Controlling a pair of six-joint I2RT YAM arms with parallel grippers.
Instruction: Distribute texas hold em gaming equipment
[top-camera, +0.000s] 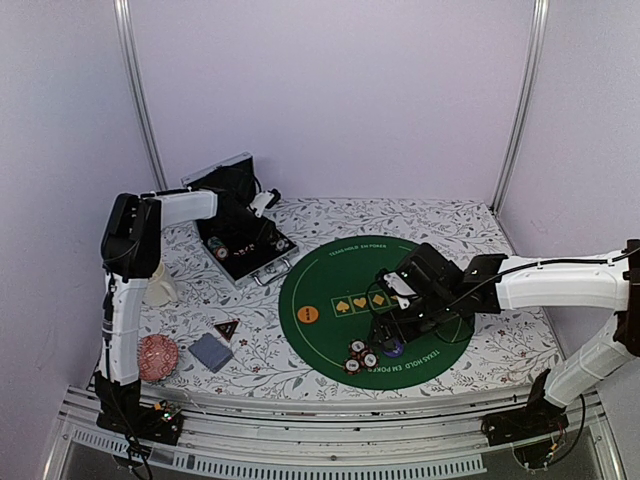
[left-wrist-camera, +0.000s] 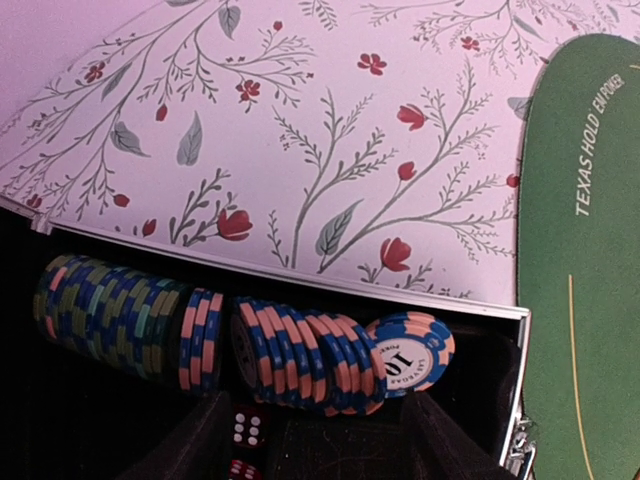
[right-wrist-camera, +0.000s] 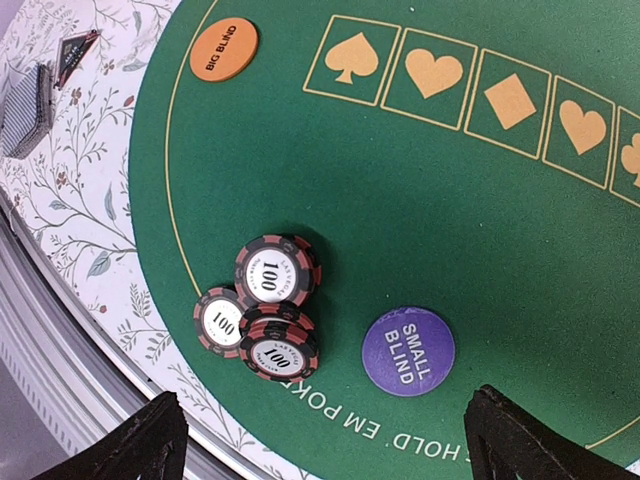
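Blue-and-pink chips (left-wrist-camera: 285, 355) lean in a row inside the open black case (top-camera: 240, 266), and one marked 10 (left-wrist-camera: 415, 355) tilts at the row's right end. My left gripper hovers over the case with its fingers apart and nothing between them. Red dice (left-wrist-camera: 247, 428) show below the chips. On the green poker mat (top-camera: 340, 265), black-and-red 100 chips (right-wrist-camera: 278, 275) sit in a cluster beside the purple small blind button (right-wrist-camera: 408, 351). Above the mat, my right gripper is open and empty. The orange big blind button (right-wrist-camera: 224, 49) lies at the mat's left.
A blue card deck (top-camera: 211, 352), a dark triangular piece (top-camera: 227, 329), a red patterned dish (top-camera: 157, 357) and a white cup (top-camera: 160, 288) are on the left side. The floral table surface (top-camera: 390, 215) behind the mat is clear.
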